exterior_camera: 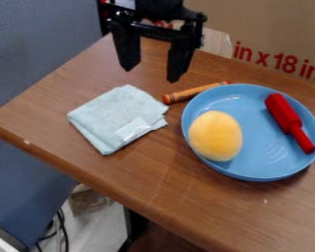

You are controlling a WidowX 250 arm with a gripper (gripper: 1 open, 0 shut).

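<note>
My black gripper [153, 59] hangs open over the upper middle of the wooden table, nothing between its two fingers. Below it and to the left lies a folded pale blue cloth [117, 118]. An orange-brown stick [192, 93] lies just right of the gripper, behind a blue plate [260, 167]. On the plate sit a round yellow object [216, 135] at the left and a red bottle-like object [289, 121] at the right.
A cardboard box [280, 39] with red printing stands along the back right. The table [134, 182] is bare in front of the cloth and at the upper left. Cables hang below the left edge.
</note>
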